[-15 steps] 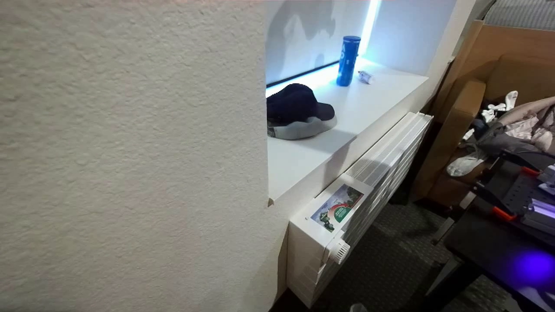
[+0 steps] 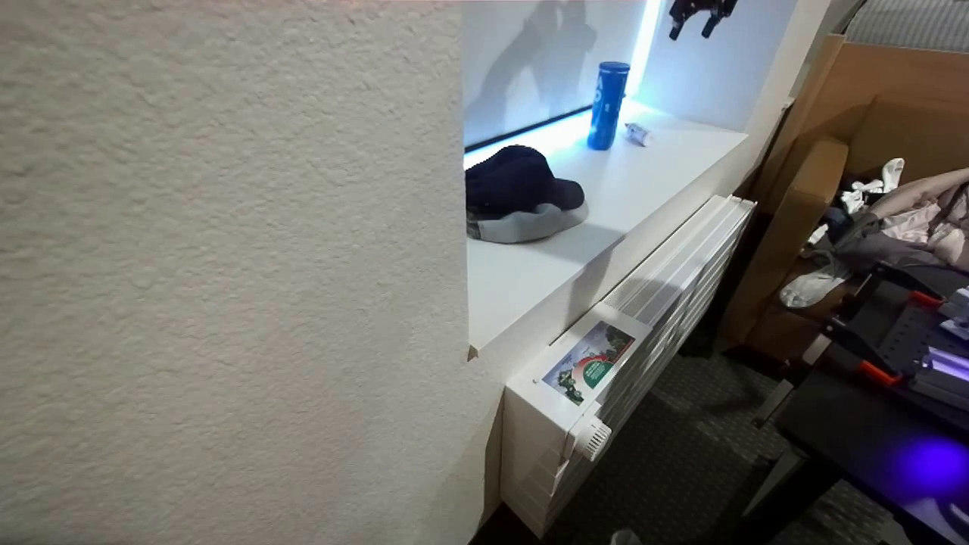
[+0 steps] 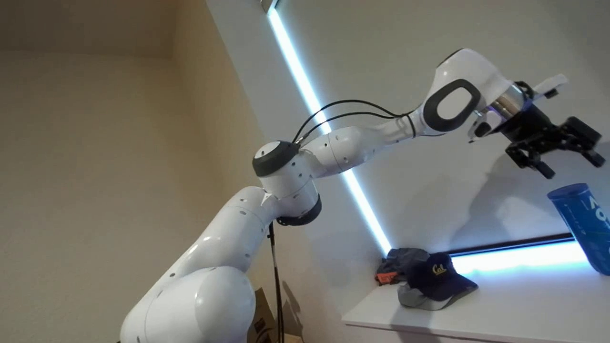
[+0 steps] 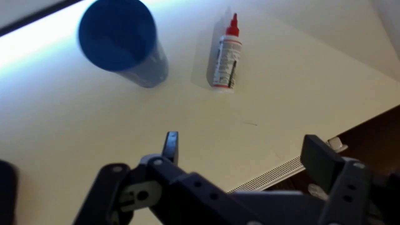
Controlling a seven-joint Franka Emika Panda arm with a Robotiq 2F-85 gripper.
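Note:
My gripper is open above the white windowsill, its two fingers wide apart and nothing between them. In exterior view 1 only the tips of the gripper [image 2: 692,35] show, at the top edge. A small white bottle with a red nozzle [image 4: 227,62] lies on the sill, ahead of the gripper in the wrist view. To its left a blue cylindrical can [image 4: 118,35] stands upright; in exterior view 2 this can [image 3: 589,228] is below the gripper [image 3: 573,166], clear of it.
Caps [image 2: 522,195] sit at the sill's near end, one navy and one grey. The sill [image 2: 636,195] is clear between caps and can. A radiator [image 2: 677,272] runs below its front edge; a wall bounds its far end.
The gripper has come into exterior view 1 at the top, and the arm's shadow on the back wall has shifted right. Can, bottle and caps have stayed in place.

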